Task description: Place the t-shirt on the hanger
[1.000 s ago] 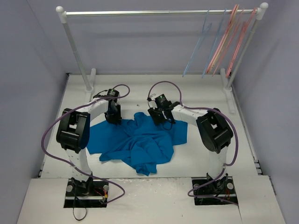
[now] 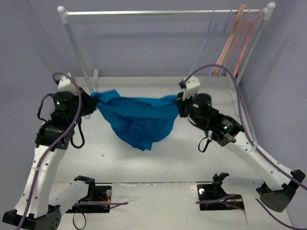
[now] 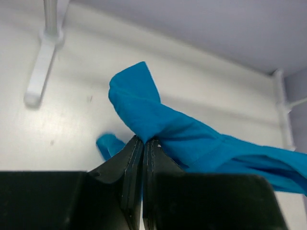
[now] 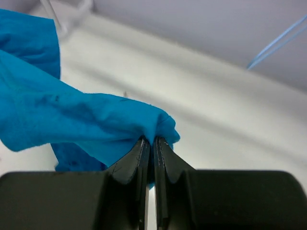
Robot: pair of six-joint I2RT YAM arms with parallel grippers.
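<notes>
The blue t-shirt [image 2: 136, 117] is stretched between both grippers, raised off the table, its lower part hanging in folds. My left gripper is shut on one edge of the cloth; a flap of it stands up beyond the fingertips in the left wrist view. At the opposite end, my right gripper pinches another bunched edge, and the shirt [image 4: 76, 115] runs off to the left from there. Pink and orange hangers [image 2: 230, 40] and blue hangers [image 2: 204, 45] hang at the right end of the rail, clear of the shirt.
The white rack's rail [image 2: 158, 13] spans the back, empty along its left and middle. Its posts [image 2: 76, 50] stand on feet at both sides. Below the shirt, the white table [image 2: 177, 165] is bare.
Both arms have risen and spread apart, left gripper to the left, right gripper to the right. The shirt, flat on the table before, has come up with them and is pulled taut along its top.
</notes>
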